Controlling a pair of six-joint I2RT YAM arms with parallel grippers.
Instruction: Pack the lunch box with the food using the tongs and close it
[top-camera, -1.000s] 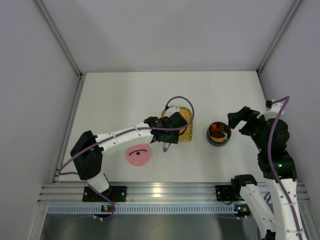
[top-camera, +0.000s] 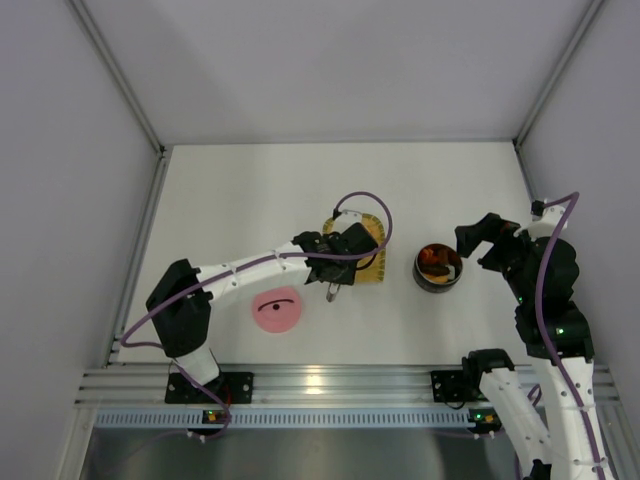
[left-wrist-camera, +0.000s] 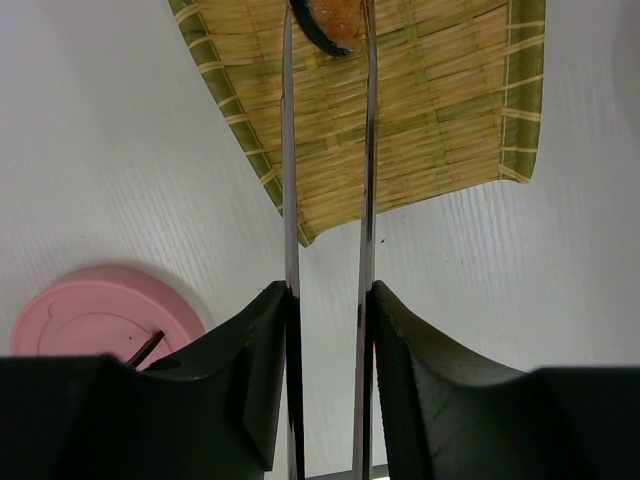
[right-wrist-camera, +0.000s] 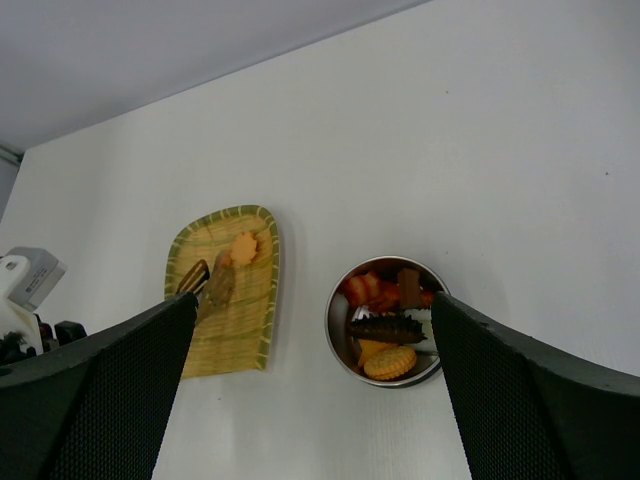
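Note:
My left gripper is over the woven bamboo mat (left-wrist-camera: 430, 130), its long fingers shut on a small dark-rimmed food piece (left-wrist-camera: 338, 25) with an orange centre. In the right wrist view the mat (right-wrist-camera: 240, 340) also carries an orange flower-shaped piece (right-wrist-camera: 244, 249) and a brownish piece (right-wrist-camera: 218, 290). To its right stands a round metal container (top-camera: 437, 268) holding several food pieces, red, brown and yellow. My right gripper (top-camera: 478, 238) stands open above and right of the container, nothing between its fingers.
A pink round lid (top-camera: 276, 310) with a dark handle lies front left of the mat. The back and left of the white table are clear, as is the area in front of the container.
My left arm has shifted very slightly to the right over the mat. The right arm and the container have not moved.

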